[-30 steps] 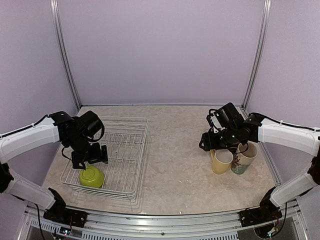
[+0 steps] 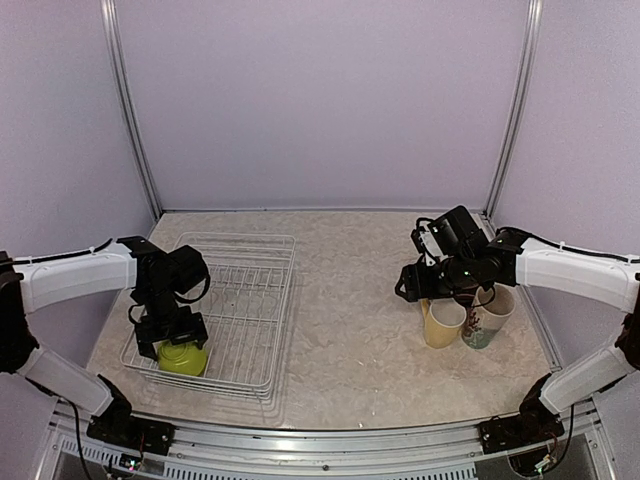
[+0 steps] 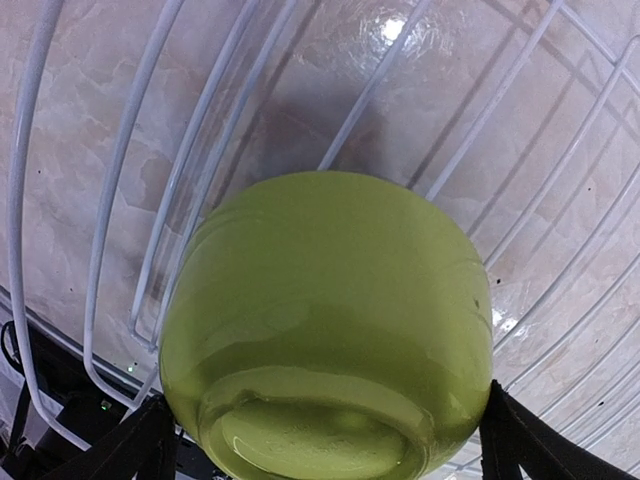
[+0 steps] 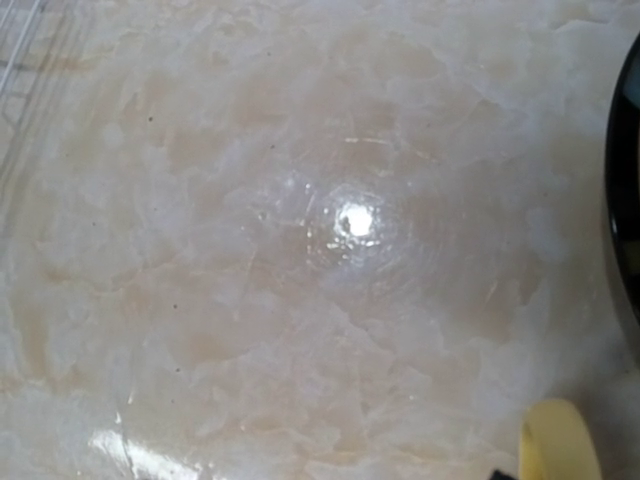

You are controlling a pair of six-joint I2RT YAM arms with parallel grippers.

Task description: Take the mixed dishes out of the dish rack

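Observation:
A green bowl (image 2: 182, 361) rests tilted in the front left corner of the white wire dish rack (image 2: 268, 330), its foot ring toward the left wrist camera. Spread open around the bowl (image 3: 330, 270) is my left gripper (image 2: 174, 346), one finger on either side; whether the fingers touch it I cannot tell. On the right of the table, my right gripper (image 2: 408, 285) hangs open and empty above the surface. Below it stand a cream mug (image 2: 443, 326) and a patterned cup (image 2: 487, 322). The right wrist view catches mostly bare table, with the yellowish mug handle (image 4: 560, 440) at the lower right.
Apart from the bowl, the visible part of the rack holds no dishes. A dark-rimmed dish (image 4: 625, 180) shows at the right edge of the right wrist view. The middle of the table (image 2: 350, 330) is bare.
My left gripper has come down and slightly left, from above the bowl to around it. The bowl has stayed in place, and the right arm is almost still.

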